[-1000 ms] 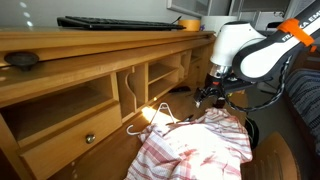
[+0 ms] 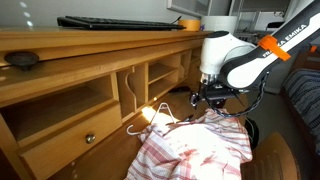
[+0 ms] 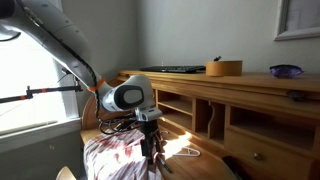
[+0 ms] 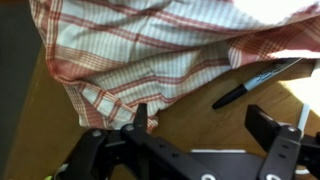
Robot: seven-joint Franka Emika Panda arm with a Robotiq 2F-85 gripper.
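A checked cloth point(image 4: 150, 45), white with reddish stripes, lies crumpled on the wooden desk; in exterior view 1 the same cloth point(image 2: 185, 155) spreads toward the front. Beside its edge rests a dark marker point(image 4: 255, 83) with a pale barrel, partly under or against a fold. A white hanger point(image 2: 152, 113) lies between the cloth and the drawers, with part of the hanger point(image 4: 222, 152) visible low in the wrist view. My gripper is open above the desk, its fingers wide apart and nothing held between them. The marker sits ahead of the gap, toward the right finger.
Wooden cubbies and a small drawer point(image 2: 72, 143) line the desk's back. On the upper shelf are a black keyboard point(image 2: 125, 23) and a round wooden box point(image 3: 224, 68). A chair back point(image 2: 275, 160) stands at the front right. Bare desk shows beside the hanger.
The arm has shifted left in exterior view 1 and come slightly lower over the cloth's far edge. The cloth and hanger look unmoved.
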